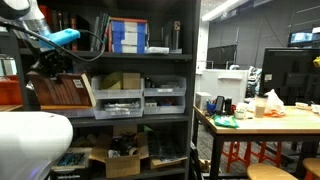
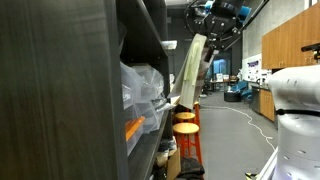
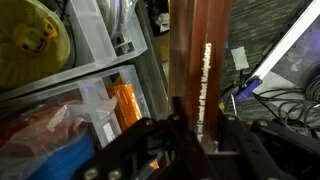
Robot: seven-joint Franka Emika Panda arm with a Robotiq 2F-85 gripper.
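A brown book or binder-like object (image 1: pixel 62 91) hangs from my gripper (image 1: pixel 50 66) at the left, in front of the shelf unit. In exterior view 2 its pale, slightly tilted side (image 2: pixel 191 72) shows below the gripper (image 2: pixel 213 43). The wrist view looks along its reddish-brown narrow face (image 3: pixel 205 55), with the gripper shut on its near end. Dark finger parts partly hide the grip there.
The dark shelf unit (image 1: pixel 159 63) carries upright books (image 1: pixel 128 37) above and clear bins (image 1: pixel 122 108) at mid-height. Cardboard boxes (image 1: pixel 119 152) sit lower down. A wooden table (image 1: pixel 265 124) stands to the right, with open floor between stools and arm base.
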